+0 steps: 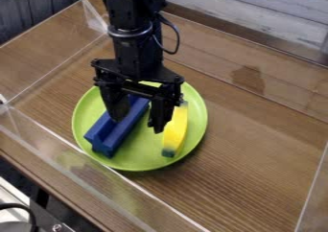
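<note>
A black gripper hangs from the arm at centre, its fingers open and reaching down over a green plate. A blue block lies on the left of the plate, and a yellow object lies on its right. The gripper's fingers are over or beside both; whether they touch either cannot be told.
Wooden table around the plate, bare to the right. A pale slatted wall runs along the back. A dark cable loop sits at the bottom left.
</note>
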